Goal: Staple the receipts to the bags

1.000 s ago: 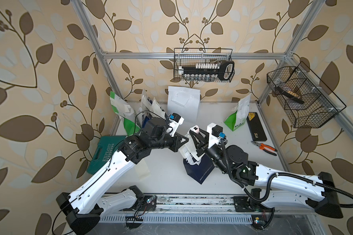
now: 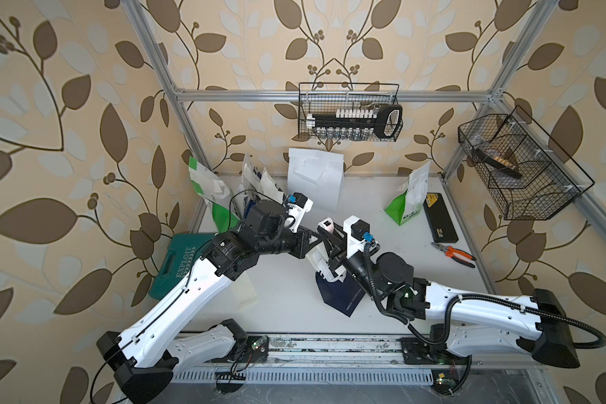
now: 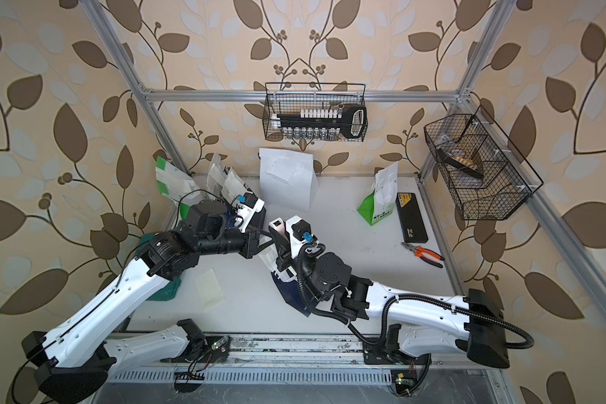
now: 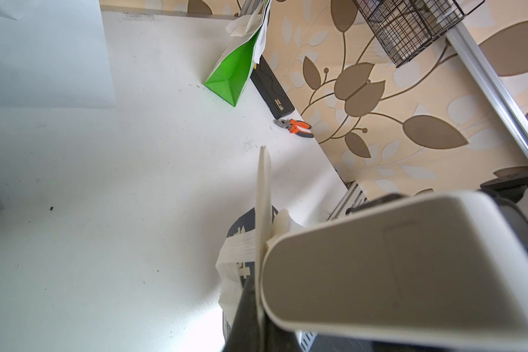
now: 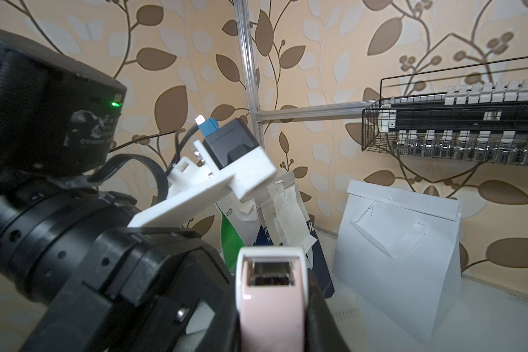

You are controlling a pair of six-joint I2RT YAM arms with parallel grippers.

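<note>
My right gripper is shut on the white and pink stapler (image 5: 272, 311), with one black finger on each side. In the left wrist view the stapler (image 4: 393, 264) lies right against the thin upright top edge of a paper bag (image 4: 264, 199). My left gripper is shut on that edge. Below it hangs the bag's crumpled side, with a pale strip that may be a receipt (image 4: 239, 249). From above, the navy base of this bag (image 2: 343, 296) shows under the two grippers. Whether the edge sits inside the stapler's mouth is hidden.
A white bag (image 2: 315, 175) stands at the back, with several bags (image 2: 212, 192) at the back left. A green-white bag (image 2: 408, 196), a black box (image 2: 440, 219) and pliers (image 2: 454, 254) lie right. A pale paper strip (image 3: 210, 288) lies on the front left table.
My right gripper has moved left with the stapler, closer to the left gripper and the bag's top. The left arm stays almost still.
</note>
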